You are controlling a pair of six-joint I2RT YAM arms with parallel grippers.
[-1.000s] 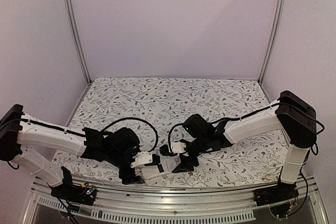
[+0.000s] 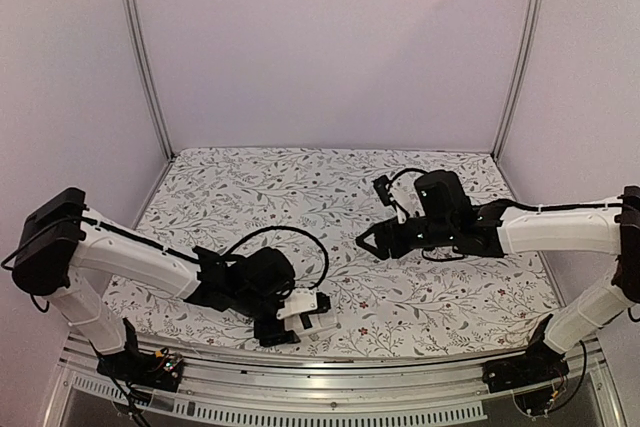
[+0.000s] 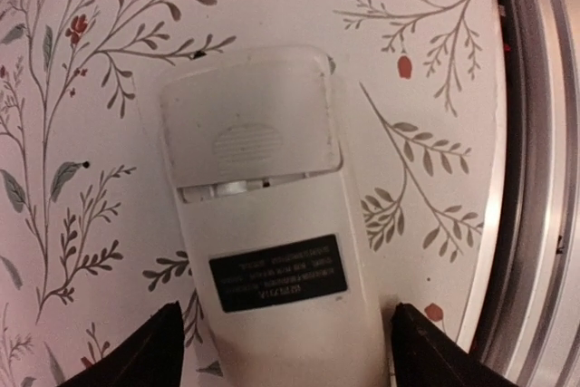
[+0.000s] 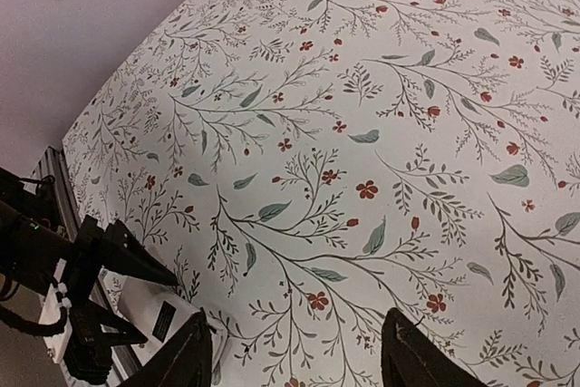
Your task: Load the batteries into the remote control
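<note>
The white remote [image 3: 281,215] lies back side up near the front edge of the table. Its battery cover [image 3: 249,106] sits at one end, slightly askew, with a narrow slit between cover and body. Something pale and shiny shows in that slit; whether batteries are under the cover is hidden. My left gripper is open, a finger on either side of the remote's opposite end with a gap at each side. My right gripper, open and empty, hovers over bare table to the right, away from the remote.
No loose batteries show on the floral table [image 2: 270,182]. The middle and back are clear. A metal rail [image 2: 330,372] runs along the front edge, close to the remote.
My right gripper has left the remote's cover end, moving back and to the right. My left gripper has shifted a little rightward along the remote, which stays where it was.
</note>
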